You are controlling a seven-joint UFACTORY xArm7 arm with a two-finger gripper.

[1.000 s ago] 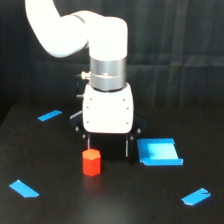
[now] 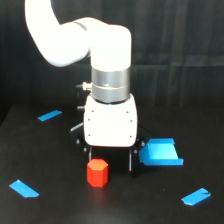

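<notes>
A red-orange block (image 2: 97, 174) with a hexagonal outline stands on the black table, left of the middle. Above and behind it hangs my white gripper (image 2: 110, 160), pointing down. Its two thin dark fingers are spread well apart, so it looks open, and no object shows between them. The left finger (image 2: 90, 153) comes down right behind the block's top edge; whether they touch, I cannot tell. On the other side, the right finger (image 2: 130, 161) hangs over bare table. A blue square patch (image 2: 160, 153) lies flat to the right of the gripper.
Blue tape strips mark the table at the back left (image 2: 50, 115), front left (image 2: 24, 188) and front right (image 2: 196, 197). A dark curtain (image 2: 180, 60) closes off the back. The front middle of the table is bare.
The block has shifted toward the camera and slightly right. My gripper has also come lower in view and a little to the right, its fingers still apart. The blue patch has stayed put.
</notes>
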